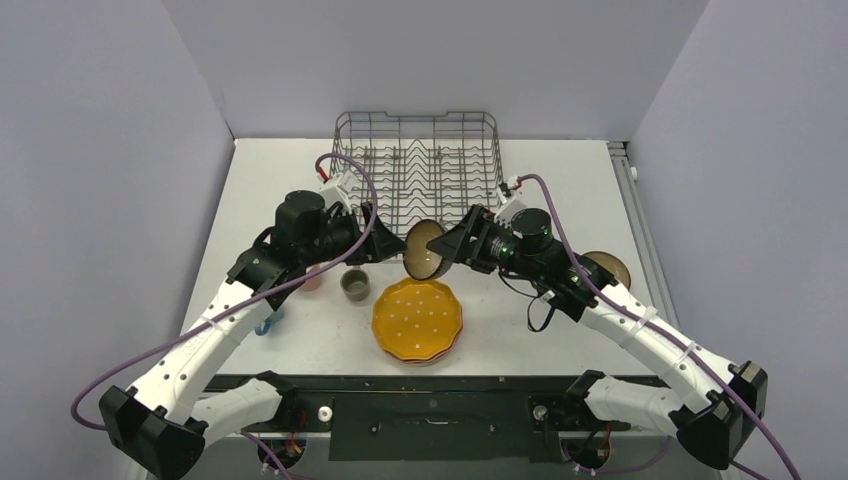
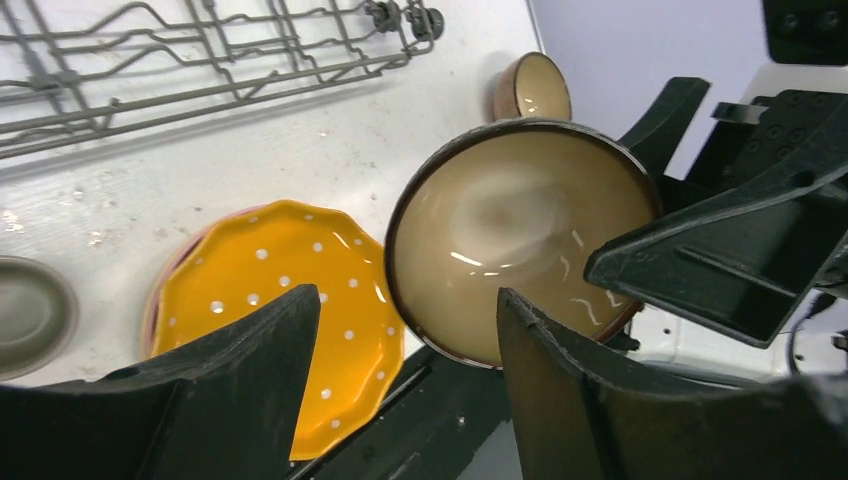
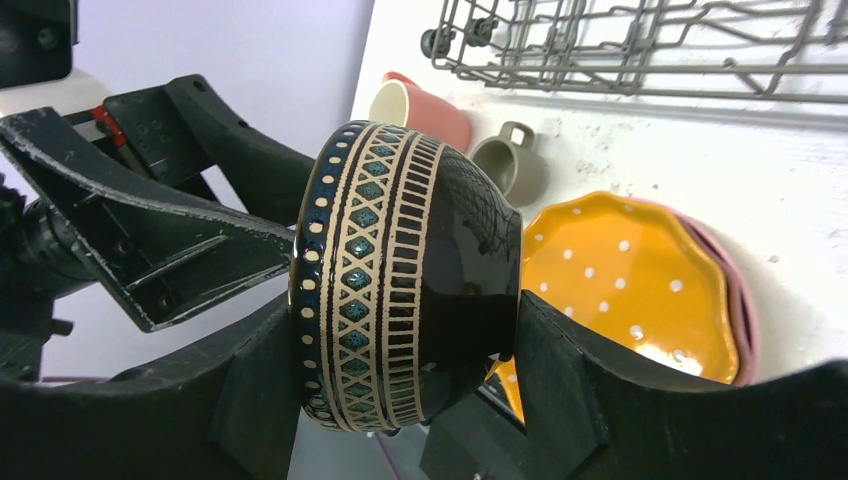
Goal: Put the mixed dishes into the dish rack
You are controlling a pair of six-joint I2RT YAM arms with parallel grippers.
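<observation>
My right gripper point(image 1: 446, 247) is part open astride the wall of a bowl point(image 1: 422, 262), brown inside, dark with a gold pattern outside. In the left wrist view one right finger point(image 2: 715, 255) lies inside the bowl, the other behind its rim. My left gripper is open at the bowl's opposite side; its fingertips are close to the rim, and whether they touch is unclear. The wire dish rack point(image 1: 415, 125) stands at the back with no dishes visible in it. Below the bowl, yellow dotted plates point(image 1: 417, 318) lie stacked on a pink one.
A grey-green mug point(image 3: 512, 165) and a pink mug point(image 3: 425, 108) stand left of the plates, with a blue item point(image 1: 268, 322) partly under the left arm. Another brown bowl point(image 1: 608, 266) sits at the right, beside the right forearm.
</observation>
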